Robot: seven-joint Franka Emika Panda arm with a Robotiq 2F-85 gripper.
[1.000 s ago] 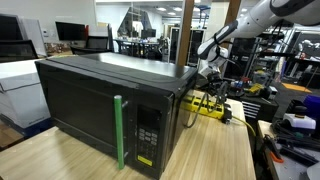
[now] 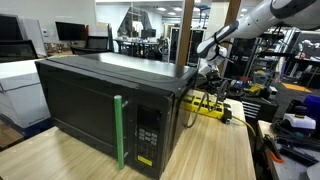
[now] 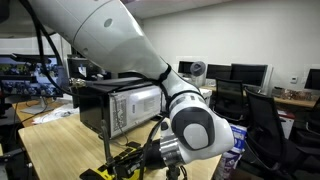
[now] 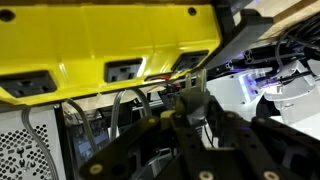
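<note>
A yellow power strip (image 4: 150, 45) with black outlets fills the upper part of the wrist view. My gripper is at its lower edge, and a small pale piece shows around the fingertips. Whether that piece is held, and how far apart the fingers stand, cannot be made out. In exterior view 1 the yellow strip (image 2: 206, 106) lies on the table beyond the microwave, under the white arm (image 2: 216, 48). From the other side, the arm largely covers the strip (image 3: 128, 158), and the fingertips are hard to separate from the dark items there.
A large black microwave (image 2: 112, 105) with a green strip on its front takes up much of the table. Dark cables (image 4: 75, 125) run close to the gripper. Bare wooden tabletop (image 2: 210, 150) lies in front of the power strip.
</note>
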